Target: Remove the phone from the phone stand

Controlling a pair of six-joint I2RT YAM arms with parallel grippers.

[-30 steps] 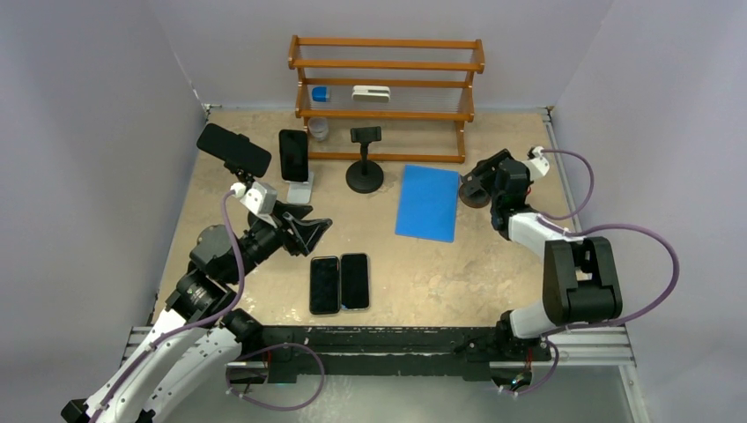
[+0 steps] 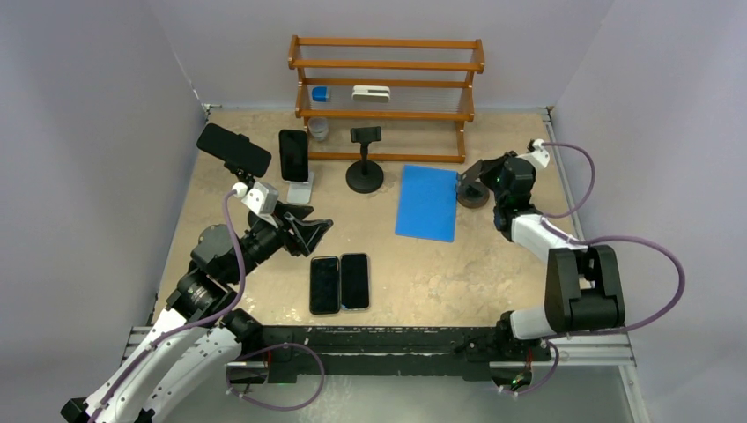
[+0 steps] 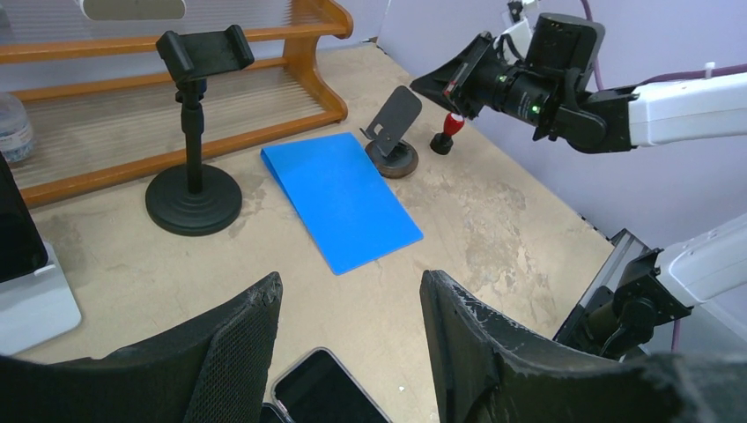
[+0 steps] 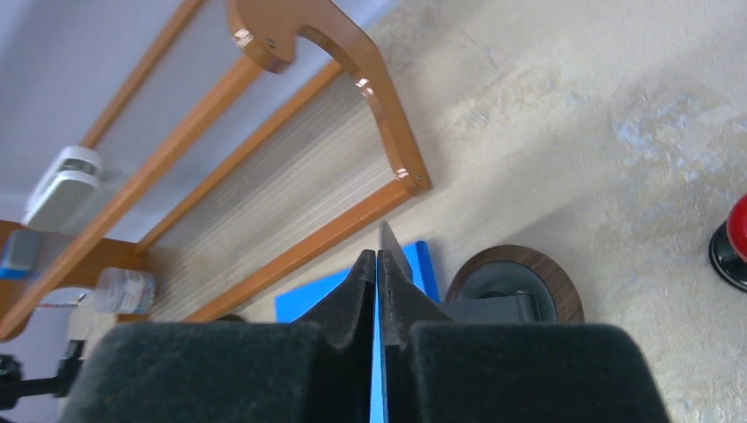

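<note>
A black phone (image 2: 292,154) stands on a silver stand (image 2: 299,190) at the back left; another dark slab (image 2: 232,148), phone-like, is raised beside it at far left. A black stand (image 2: 365,177) in the middle holds nothing. My right gripper is shut, directly over a small stand (image 3: 395,117) on a round base at the right; no phone shows between its fingers. My left gripper hangs over the left front of the table with its fingers apart and empty.
Two phones (image 2: 355,281) lie at the front centre. A blue mat (image 2: 425,203) lies left of the small stand. A wooden rack (image 2: 386,115) spans the back. A red-topped object (image 3: 454,124) stands right of the small stand.
My right gripper has shifted slightly up and toward the back, showing more of the small stand. The left arm looks unchanged.
</note>
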